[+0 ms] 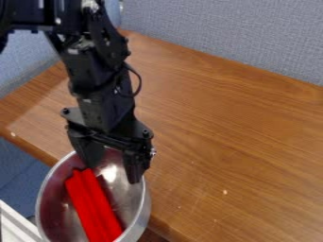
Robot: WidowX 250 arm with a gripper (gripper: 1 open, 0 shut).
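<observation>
My black gripper [111, 163] hangs over the back part of a metal bowl [139, 219] at the lower left, its fingers open and pointing down. In the bowl lies a red elongated object [93, 206], slanting from the back left toward the front right. The gripper's fingertips are just above the far end of the red object, and nothing shows held between them.
The wooden table [233, 132] is clear to the right and behind. The bowl sits at the table's lower-left edge, with a white object [13, 227] beside it at the corner. Grey-blue walls stand at the back and left.
</observation>
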